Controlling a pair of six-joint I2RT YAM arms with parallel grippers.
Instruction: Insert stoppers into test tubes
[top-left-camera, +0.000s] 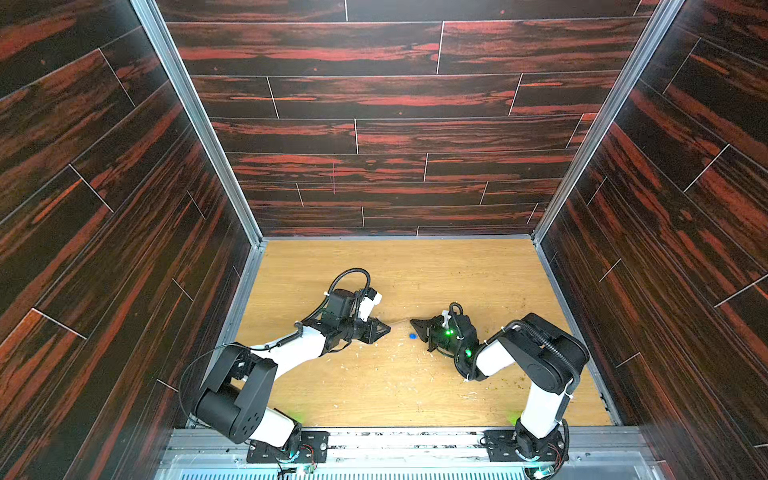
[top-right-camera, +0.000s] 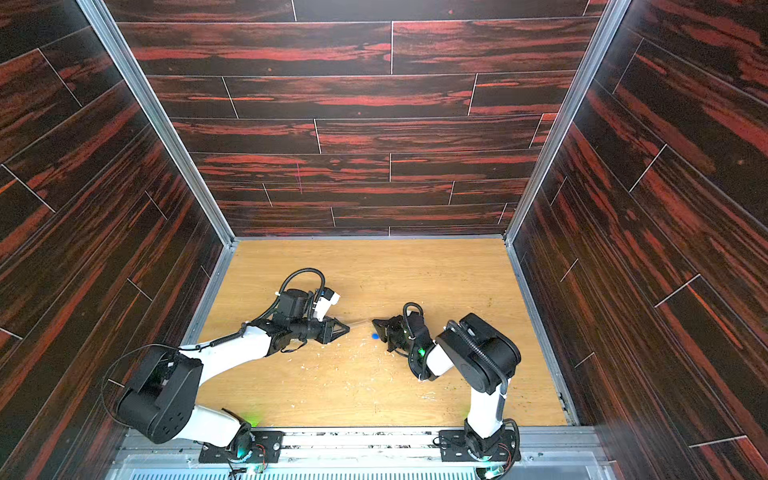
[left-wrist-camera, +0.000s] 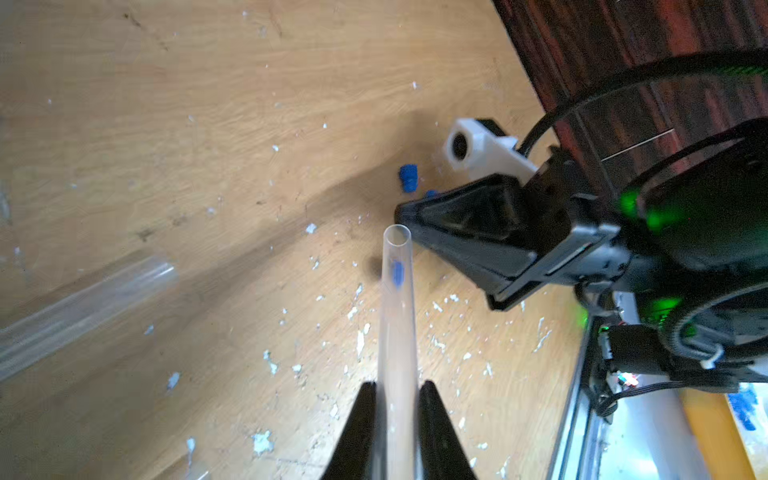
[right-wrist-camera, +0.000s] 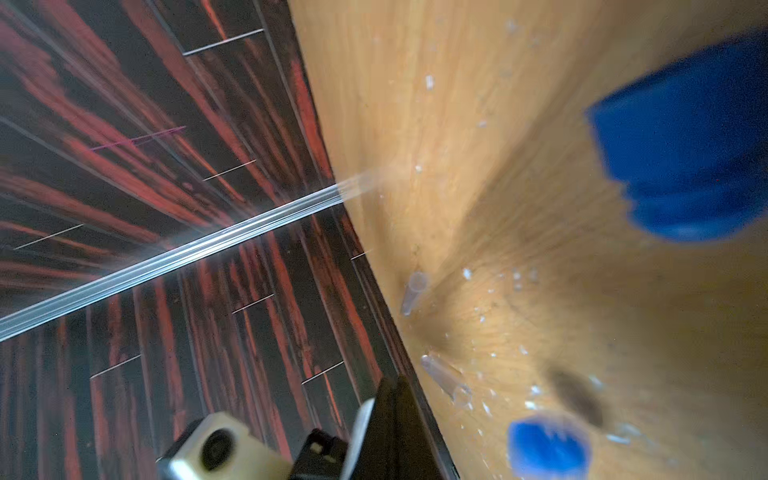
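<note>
My left gripper is shut on a clear test tube (left-wrist-camera: 397, 344), whose open mouth points away toward the other arm. Just beyond that mouth, the fingertips of my right gripper meet with nothing visible between them. A blue stopper (right-wrist-camera: 550, 446) shows blurred below those tips, its dark shadow apart from it; whether it touches the table cannot be told. Through the tube's glass a patch of blue (left-wrist-camera: 397, 273) shows. A larger-looking stopper (right-wrist-camera: 688, 136) stands close to the right wrist camera. Behind the right fingers sits an upright stopper (left-wrist-camera: 409, 177), with another (left-wrist-camera: 432, 193) partly hidden.
Another clear tube (left-wrist-camera: 88, 308) lies on the wooden table at the left. Two tubes, one (right-wrist-camera: 413, 292) and a second (right-wrist-camera: 448, 380), lie there in the right wrist view. Pale flecks are scattered about. The table's back (top-left-camera: 400, 268) is clear.
</note>
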